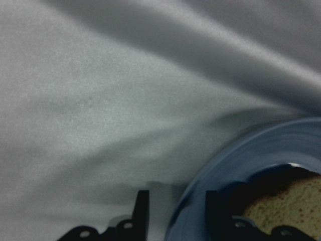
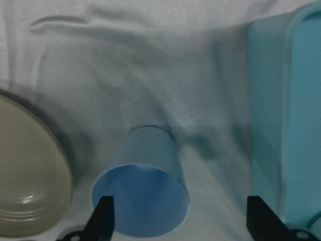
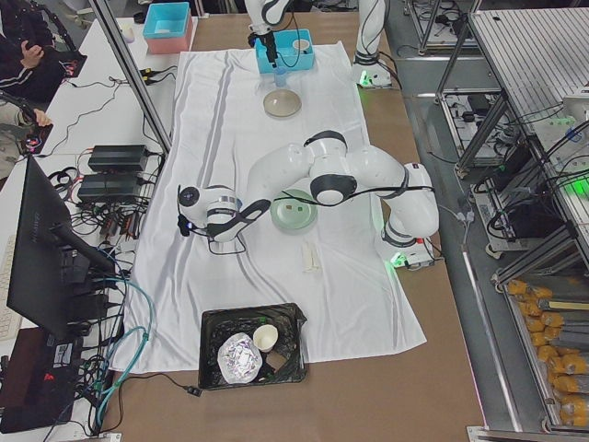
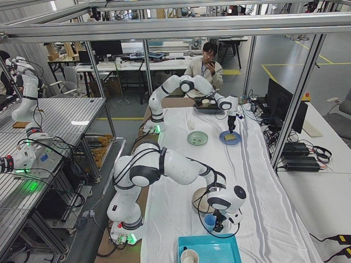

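Observation:
A blue plate (image 1: 261,145) with a speckled yellowish sponge-like piece (image 1: 286,211) sits under my left gripper; its open fingertips are either side of the plate's left rim in the left wrist view. My right gripper is open above a blue cup (image 2: 140,201), nothing between its fingers. A beige bowl (image 2: 30,160) is left of the cup and a light-blue bin (image 2: 271,110) right of it. A green plate (image 4: 198,138) lies in the middle of the white cloth.
A black tray (image 3: 212,372) with a foil-covered item and a cream cup stands at the near end in the camera left view. A monitor (image 3: 37,249) and cables line the left side. Much of the cloth is bare.

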